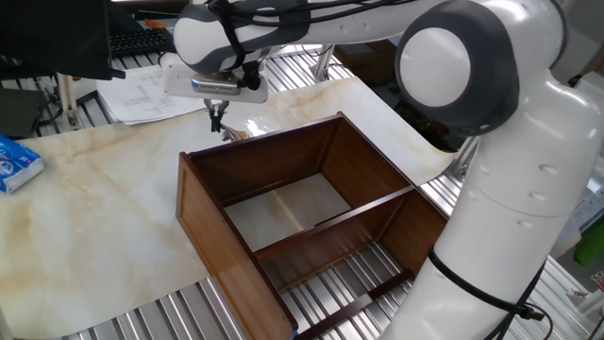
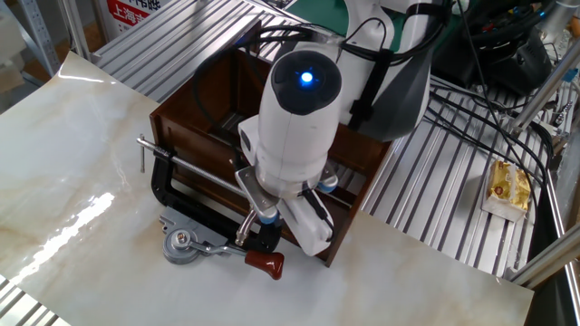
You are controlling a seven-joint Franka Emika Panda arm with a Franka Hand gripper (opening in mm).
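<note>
My gripper (image 1: pixel 216 125) points down just beyond the far wall of the brown wooden box (image 1: pixel 231 274) in exterior view 1. Its dark fingers look close together, but whether they are open or shut is unclear at this size. Close to them, partly hidden behind the box's rim, is a small metal piece (image 1: pixel 236 135). Exterior view 2 shows a crank tool with a brown handle (image 2: pixel 265 263) and grey metal body (image 2: pixel 182 244) beside the box. A black clamp (image 2: pixel 195 210) with a long metal rod sits against that side. There, the hand (image 2: pixel 308 224) hides most of the fingers.
The box is open-topped, with a divider (image 1: pixel 335 224) across it. A blue packet (image 1: pixel 17 164) lies at the left and papers (image 1: pixel 146 94) at the back. A yellowish block (image 2: pixel 506 192) stands on the slatted surface. The marbled board (image 1: pixel 94 227) left of the box is clear.
</note>
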